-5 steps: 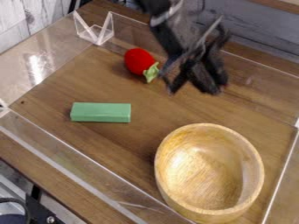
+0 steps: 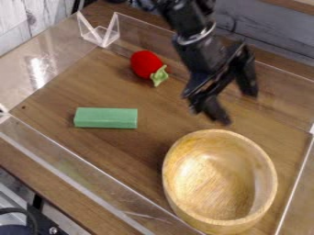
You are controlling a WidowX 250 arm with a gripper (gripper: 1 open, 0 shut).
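Observation:
My black gripper (image 2: 211, 98) hangs from the top centre over the wooden board, blurred, its open fingers above and beyond the wooden bowl (image 2: 218, 182) at the lower right. The bowl looks empty. A red strawberry-like object (image 2: 146, 64) with green leaves lies left of the arm. A green rectangular block (image 2: 106, 117) lies at the middle left.
Clear plastic walls (image 2: 73, 161) edge the wooden board, with a small clear holder (image 2: 99, 27) at the top left. The middle of the board between block and bowl is free.
The gripper has come down from higher and further left about a second ago. The objects have not moved.

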